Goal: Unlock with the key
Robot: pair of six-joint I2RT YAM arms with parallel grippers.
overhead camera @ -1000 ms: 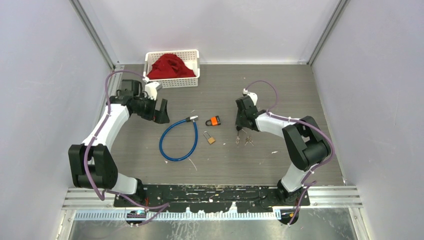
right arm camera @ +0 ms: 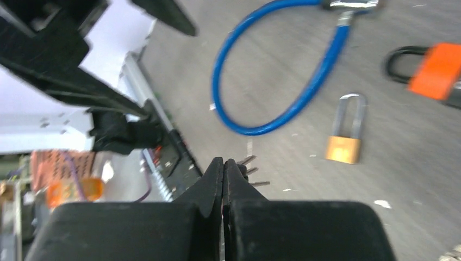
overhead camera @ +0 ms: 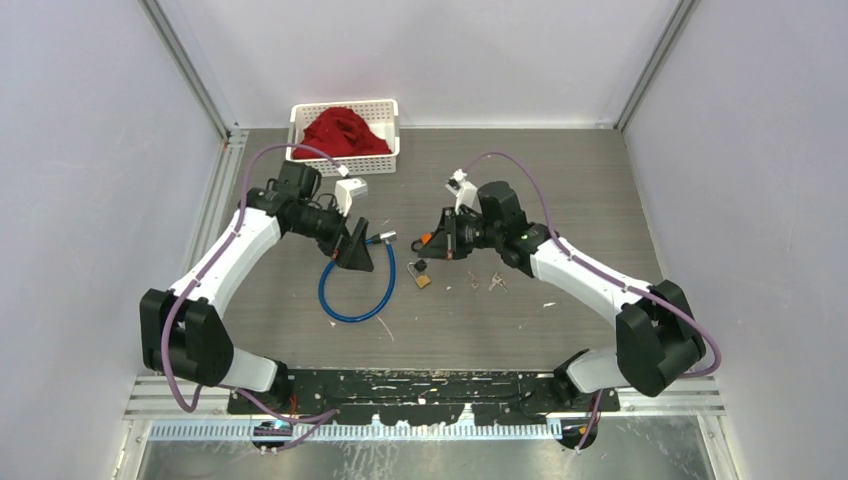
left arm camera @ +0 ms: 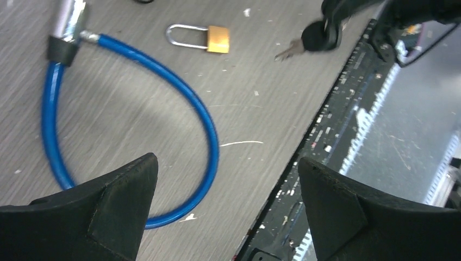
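Note:
My right gripper is shut at centre, above the black-and-orange padlock; a black-headed key shows at its tips in the left wrist view, the key [left arm camera: 293, 49] hanging off them. The brass padlock [overhead camera: 423, 281] lies below it on the table. To the left, my left gripper stands open over the blue cable lock [left arm camera: 212, 147], nothing between its fingers.
A white basket [overhead camera: 390, 160] with a red cloth stands at the back left. Loose keys [overhead camera: 497, 283] lie right of the brass padlock. The table's back right is clear.
My right gripper has risen and moved left toward the centre, carrying the black-headed key up from among the keys. My left gripper has moved right, over the cable lock.

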